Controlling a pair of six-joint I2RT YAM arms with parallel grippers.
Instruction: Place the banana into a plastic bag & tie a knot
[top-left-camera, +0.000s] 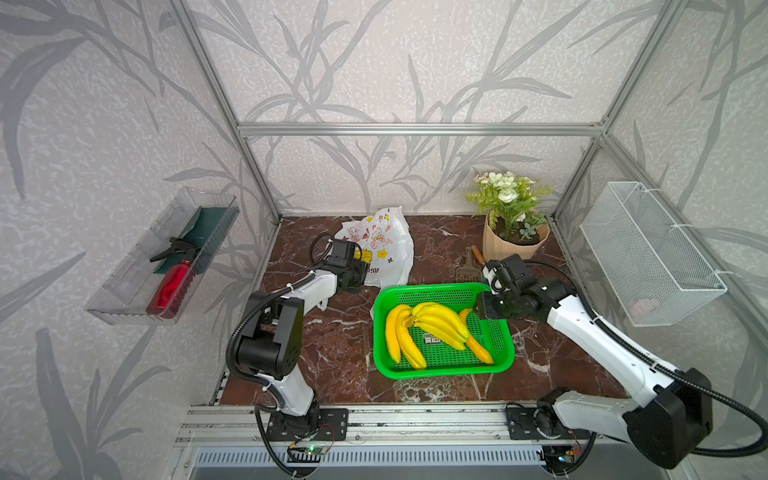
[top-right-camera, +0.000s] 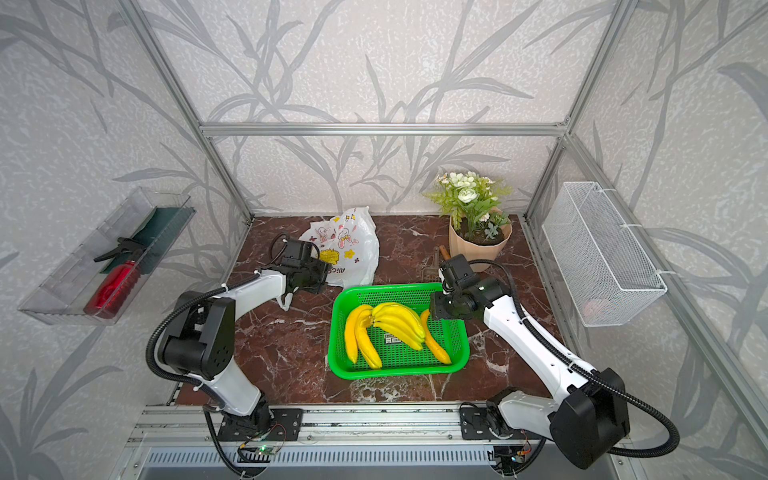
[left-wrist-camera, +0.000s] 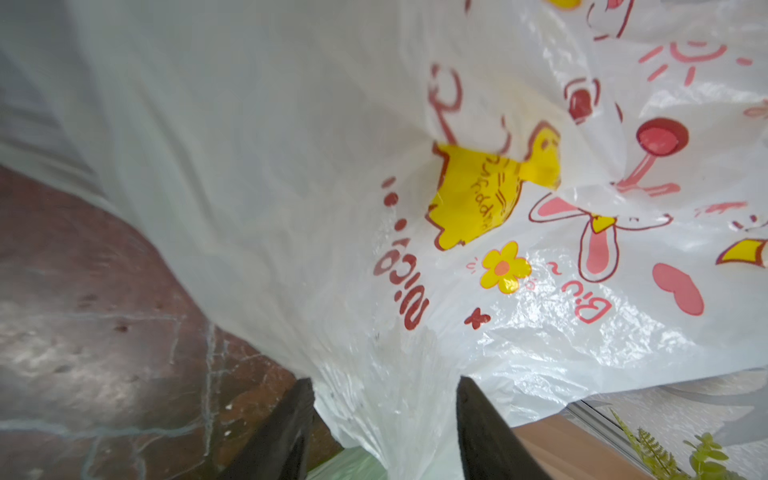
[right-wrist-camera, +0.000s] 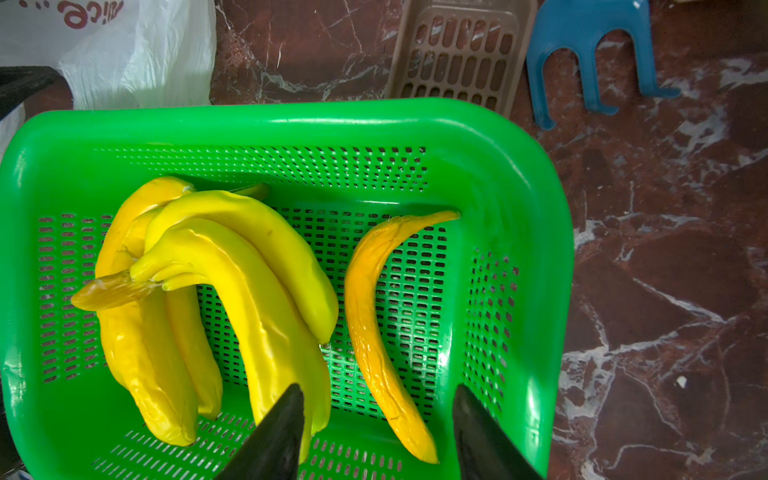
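Note:
A white plastic bag (top-left-camera: 384, 240) with cartoon prints lies at the back left of the table. My left gripper (top-left-camera: 358, 280) is over its near part; in the left wrist view its separated fingers face the crumpled film, open. Several yellow bananas (top-left-camera: 436, 320) fill much of the green basket (top-right-camera: 397, 373), including a single slim banana (right-wrist-camera: 372, 320) at its right side. My right gripper (top-right-camera: 440, 304) hangs over the basket's back-right part, open, its fingers above that banana and the bunch in the right wrist view.
A flower pot (top-left-camera: 512, 240) stands at the back right, with a blue rake (right-wrist-camera: 592, 32) and brown sifter (right-wrist-camera: 456, 48) before it. A mesh basket (top-left-camera: 648, 264) and a clear rack (top-left-camera: 160, 264) hang on the side walls.

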